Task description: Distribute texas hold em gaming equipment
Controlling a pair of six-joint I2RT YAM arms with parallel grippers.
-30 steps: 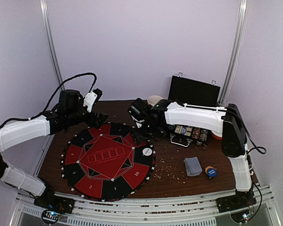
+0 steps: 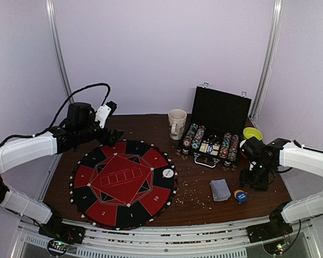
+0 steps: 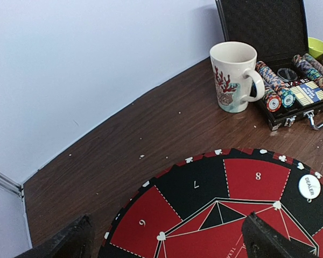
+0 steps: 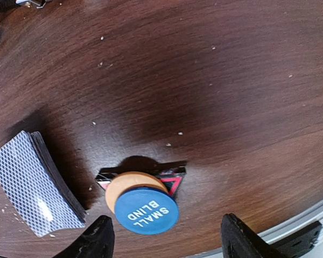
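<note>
The round red and black poker mat (image 2: 118, 180) lies flat on the left, with the white dealer button (image 2: 168, 173) on its right side. A blue "SMALL BLIND" button (image 4: 147, 210) rests partly over an orange disc (image 4: 132, 181) and a dark triangular piece (image 4: 172, 179). To its left is the grey-backed card deck (image 4: 35, 185). My right gripper is above the table just right of the blue button, fingers apart, nothing between them. Over the mat's far left edge my left gripper (image 2: 117, 137) stands open and empty.
The open chip case (image 2: 212, 148) stands at the back right, the mug (image 2: 177, 123) left of it. A yellow-green bowl (image 2: 252, 133) is right of the case, partly behind my right arm. Small crumbs (image 2: 202, 196) litter the wood between mat and deck.
My right arm has swung from the dealer button on the mat, past the chip case, to the front right near the blue button. The left arm has stayed still.
</note>
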